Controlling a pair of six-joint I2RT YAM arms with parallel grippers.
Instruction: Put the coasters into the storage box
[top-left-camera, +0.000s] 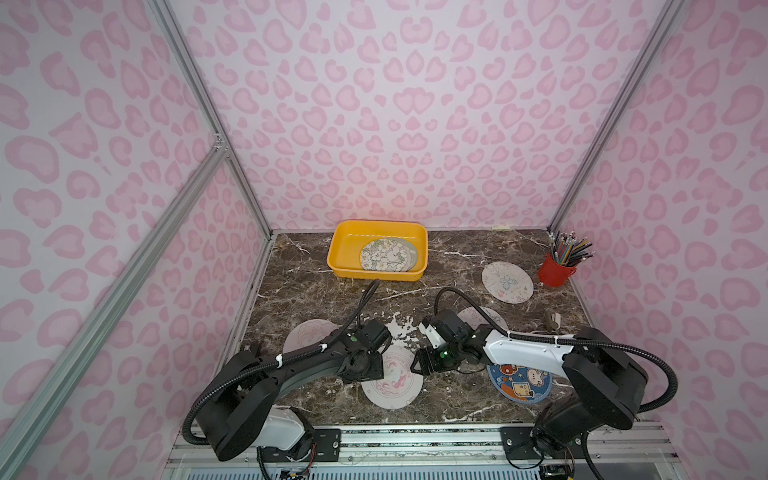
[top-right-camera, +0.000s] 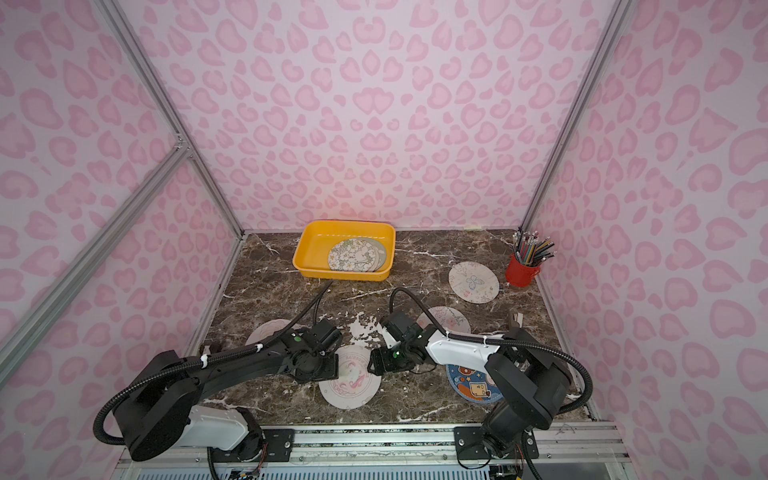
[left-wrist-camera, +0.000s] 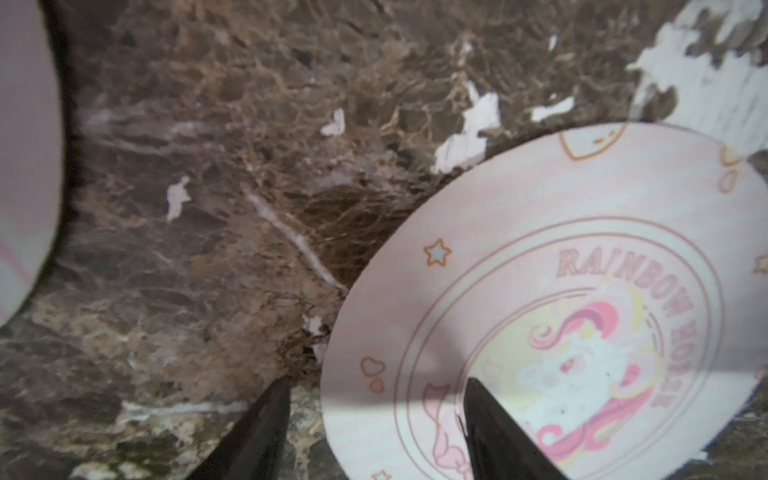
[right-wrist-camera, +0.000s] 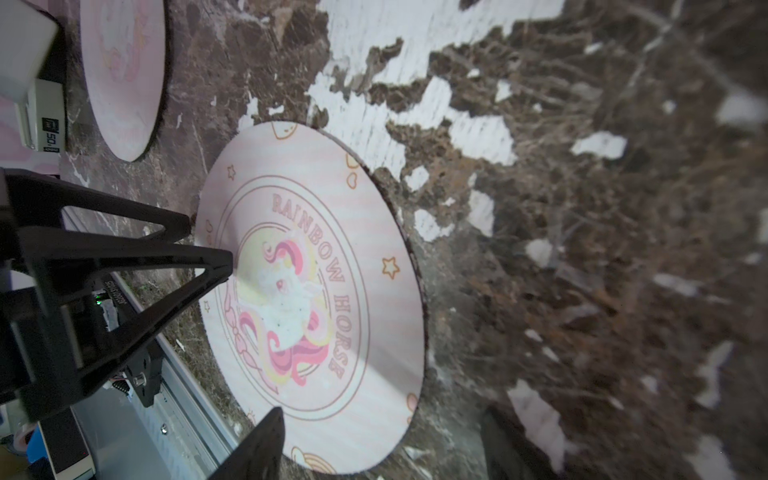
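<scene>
A pink Rainbow Horse coaster (top-left-camera: 392, 384) lies at front centre, my left gripper open over its left edge and my right gripper open at its right edge, neither holding anything. The yellow storage box (top-left-camera: 344, 252) at the back contains patterned round coasters (top-left-camera: 384, 254). Other coasters lie around: pale ones at back right (top-left-camera: 507, 281) and far left (top-left-camera: 308, 336), one partly hidden behind the right arm (top-right-camera: 444, 318), and a blue cartoon one (top-left-camera: 520, 388) at front right.
A red mug of pens (top-left-camera: 553, 273) stands at the back right by the wall. White scraped patches (top-right-camera: 360, 324) mark the marble table. The area in front of the box is clear.
</scene>
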